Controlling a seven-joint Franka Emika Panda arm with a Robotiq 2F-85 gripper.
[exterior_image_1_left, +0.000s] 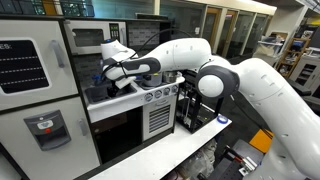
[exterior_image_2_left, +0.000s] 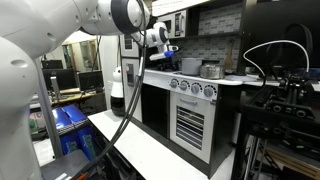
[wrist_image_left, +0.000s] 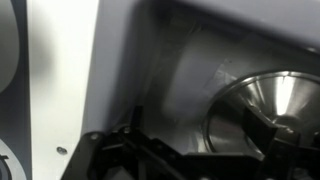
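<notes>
In the wrist view, a shiny round metal pot or bowl (wrist_image_left: 228, 112) sits in the dark grey sink basin (wrist_image_left: 185, 75). My open gripper is over the basin, with one dark finger (wrist_image_left: 265, 130) overlapping the metal object and the other near the basin's left side. Nothing shows held between the fingers. From outside, the arm reaches across the toy kitchen to the sink (exterior_image_1_left: 97, 96) at its left end. The fingertips are too small and dark to make out there.
Cooking pots (exterior_image_2_left: 211, 70) stand on the stove to the right of the sink. Below them is a row of knobs (exterior_image_1_left: 158, 93) above the oven door (exterior_image_1_left: 157, 119). A tall white cabinet (exterior_image_1_left: 30, 58) borders the left. The white lower surface (exterior_image_2_left: 145, 150) is largely clear.
</notes>
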